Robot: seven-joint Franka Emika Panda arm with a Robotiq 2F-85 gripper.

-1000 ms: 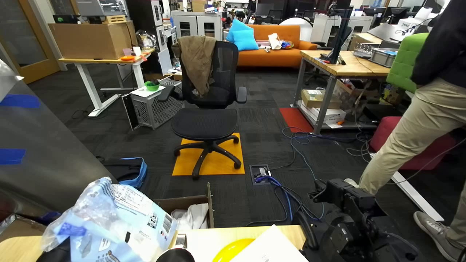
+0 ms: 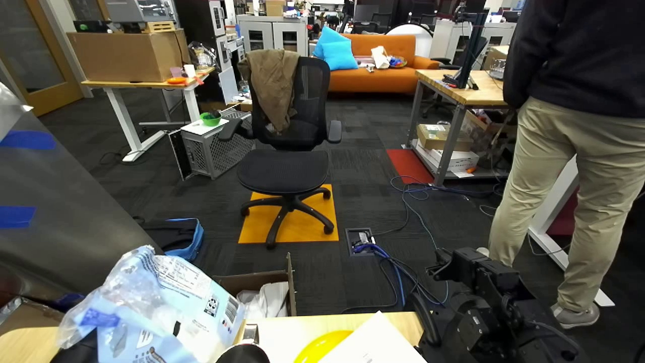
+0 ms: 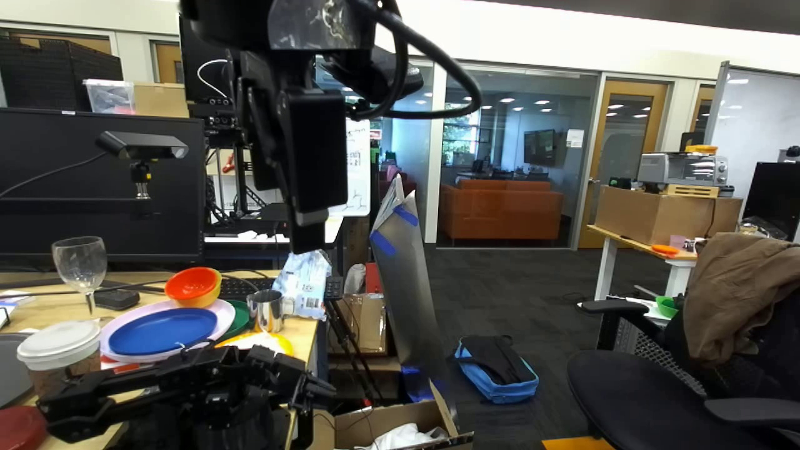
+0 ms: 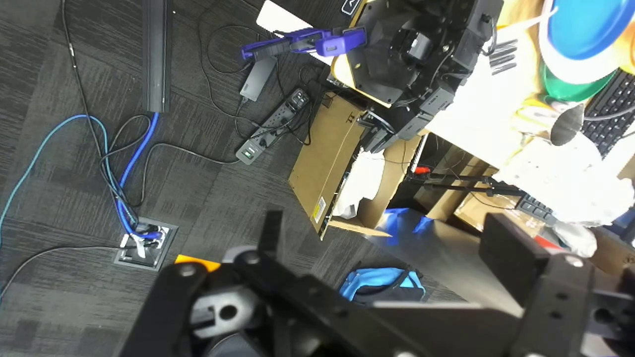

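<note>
High above the floor, in exterior view 2, hangs my gripper [image 3: 289,214], fingers pointing down. Its two fingers stand wide apart in the wrist view, with only floor and a box far below between them, so it is open and empty. The table beside it holds a blue plate [image 3: 164,331] on a pink plate, an orange-red bowl [image 3: 194,285], a metal cup [image 3: 265,310], a wine glass [image 3: 79,264] and a lidded jar [image 3: 61,352]. A yellow plate [image 2: 323,346] lies partly under a white sheet [image 2: 376,342]. My gripper touches none of these.
A black jointed mechanism [image 3: 225,390] stands at the table's edge. An open cardboard box [image 4: 324,163] with white cloth sits on the floor. A leaning metal panel [image 3: 410,285], a chair [image 2: 284,166] and a person [image 2: 568,151] are nearby. A plastic bag [image 2: 163,302] lies on the table.
In exterior view 1 the person at right has moved left and now stands more upright, hiding the green chair and red seat. The table items there look unchanged.
</note>
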